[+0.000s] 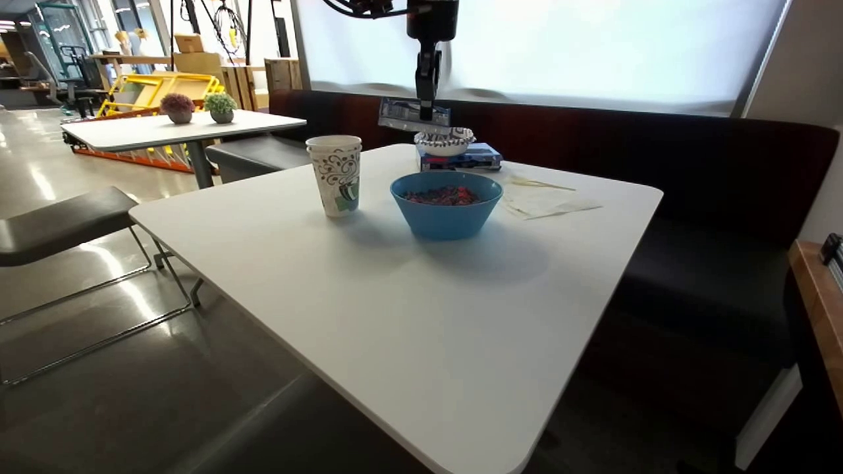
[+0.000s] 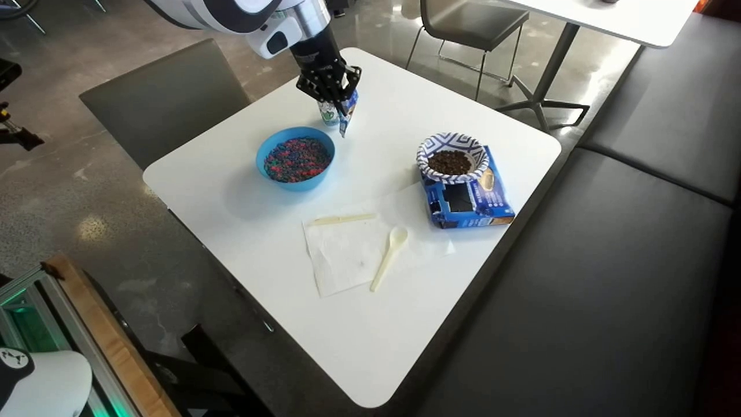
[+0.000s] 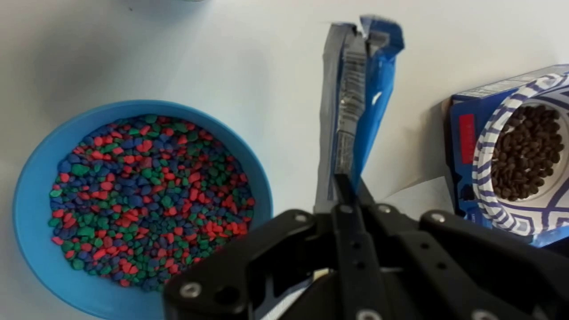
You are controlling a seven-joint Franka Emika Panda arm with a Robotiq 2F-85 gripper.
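A thin silver-and-blue wrapper packet [image 3: 352,106] is pinched along its length by my gripper, which is shut on it. In exterior view 1 the packet [image 1: 399,116] hangs above the table, apart from everything below. From exterior view 2, my gripper [image 2: 340,108] appears over the far corner side, with the packet [image 2: 345,123] beneath its fingers. The blue bowl [image 3: 262,176] of red, green and blue pebbles lies left of the packet in the wrist view. On the right there, a patterned paper bowl [image 3: 488,176] of brown pieces rests on a blue box [image 3: 461,125].
Stacked paper cups [image 1: 336,174] stand upright near the blue bowl [image 1: 446,221]. A napkin [image 2: 340,253] and a pale spoon [image 2: 389,257] lie on the white table [image 2: 361,354], together with another pale utensil [image 2: 341,219]. The table's near part in exterior view 1 is bare.
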